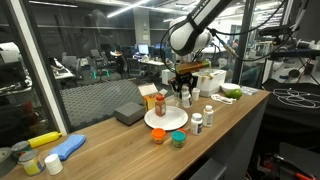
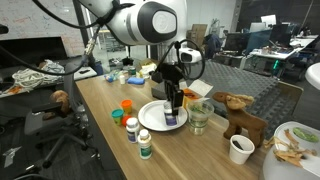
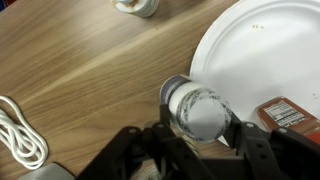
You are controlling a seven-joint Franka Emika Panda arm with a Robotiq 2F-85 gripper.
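Note:
My gripper is shut on a white-capped bottle (image 3: 200,110), which stays upright. In exterior view 1 this bottle (image 1: 186,99) hangs by the right rim of a white plate (image 1: 165,120). Exterior view 2 has the bottle (image 2: 171,113) in front of the plate (image 2: 153,118), with the gripper (image 2: 173,100) around its top. From the wrist, the plate (image 3: 235,55) reaches in beside the bottle. The bottle's base is hidden there, so its exact height over the plate is unclear.
Two other white bottles (image 1: 196,124) (image 1: 208,115) stand near the counter's front edge. An orange-red jar (image 1: 160,105) is by the plate's back. An orange cup (image 1: 158,136) and a green cup (image 1: 178,139) sit in front. Open wood lies to the left.

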